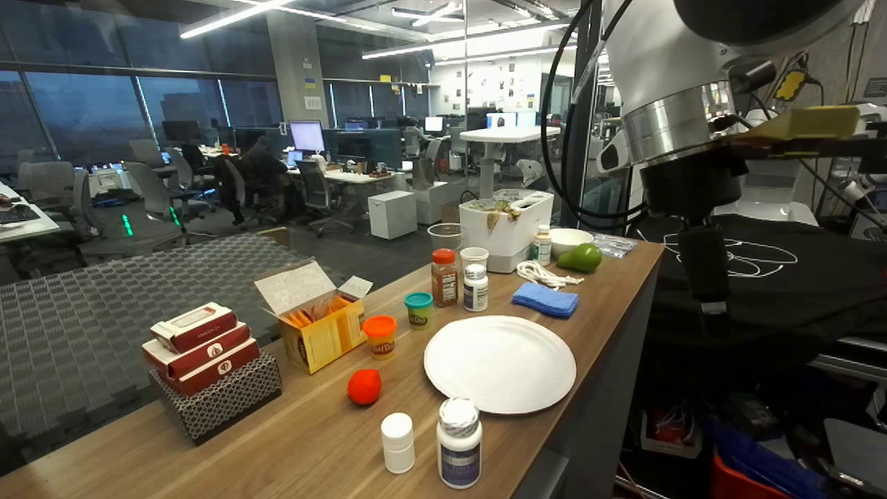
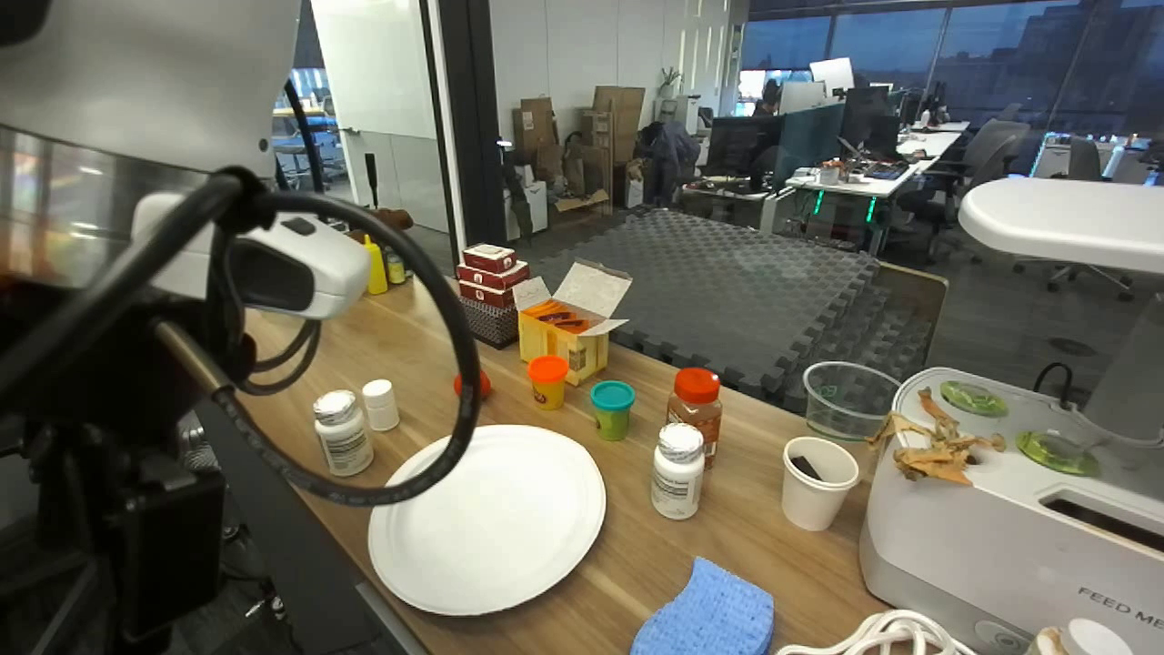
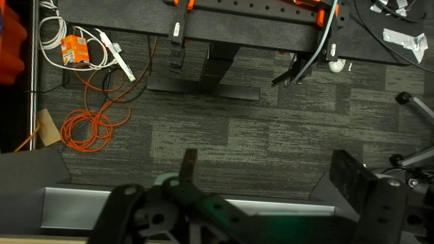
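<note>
Off the right side of the wooden counter, my gripper hangs with its fingers pointing down; in the wrist view they stand wide apart with only carpet below and nothing between them. Bare and white, a round plate point(image 1: 499, 364) lies on the counter near its right edge. A red ball-like object point(image 1: 364, 387) sits left of the plate, and an orange-lidded tub point(image 1: 380, 337) and a teal-lidded tub point(image 1: 418, 311) stand behind it. In front are a small white bottle point(image 1: 398, 443) and a larger white bottle point(image 1: 459, 445).
Farther back are a blue cloth point(image 1: 545, 299), white cord point(image 1: 547, 274), green fruit point(image 1: 580, 258), a red-capped jar point(image 1: 445, 278) and a white appliance point(image 1: 503, 237). A yellow open box point(image 1: 326, 333) and stacked dark-red boxes point(image 1: 199, 345) line the left edge. Open floor lies under my gripper.
</note>
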